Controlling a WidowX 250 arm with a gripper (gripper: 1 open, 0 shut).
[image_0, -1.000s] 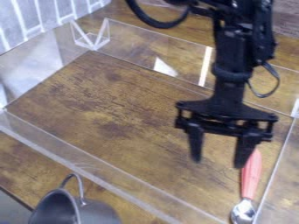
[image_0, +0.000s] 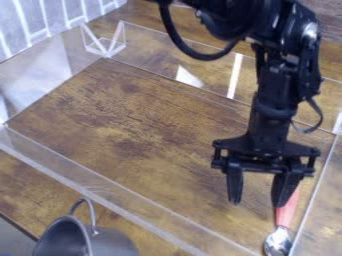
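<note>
My black gripper (image_0: 257, 188) hangs at the right side over a wooden floor inside a clear-walled enclosure, its two fingers apart with nothing visible between them. A spoon with a red handle (image_0: 286, 210) and a metal head (image_0: 278, 243) lies at the lower right, just right of and below the gripper, partly behind its right finger.
A grey metal pot (image_0: 64, 242) with a handle stands at the lower left, outside the clear wall (image_0: 120, 200). The middle and left of the enclosed wooden floor (image_0: 120, 130) are bare. A grey surface with white lines (image_0: 40, 20) is at the back left.
My gripper has moved downward and slightly to the right over the last second, now lower beside the spoon. The spoon and pot look unmoved.
</note>
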